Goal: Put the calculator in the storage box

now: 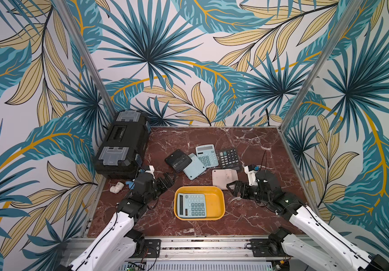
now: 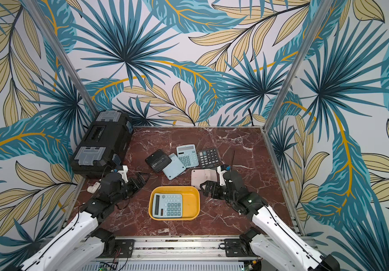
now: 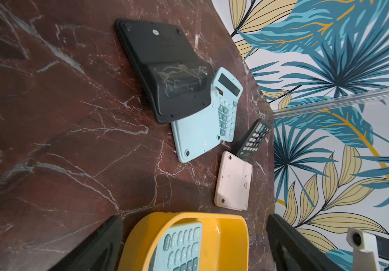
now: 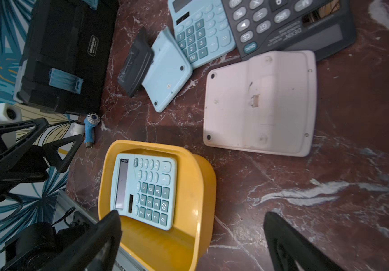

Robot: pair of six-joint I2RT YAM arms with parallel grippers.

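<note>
A light blue calculator (image 1: 191,205) lies face up inside the yellow storage box (image 1: 214,202), toward its left side. My left gripper (image 1: 167,180) is open above the table, left of and behind the box, empty. My right gripper (image 1: 234,188) hangs open at the box's right, near a face-down pink calculator (image 4: 257,101), with nothing in it. Behind the box lie a black calculator (image 3: 160,67), a pale blue face-down one (image 3: 192,133), a face-up blue one (image 1: 206,155) and a dark grey one (image 1: 228,158).
A black toolbox (image 1: 121,140) fills the back left, with small white and blue items (image 1: 116,187) before it. The back right and front right of the table are clear.
</note>
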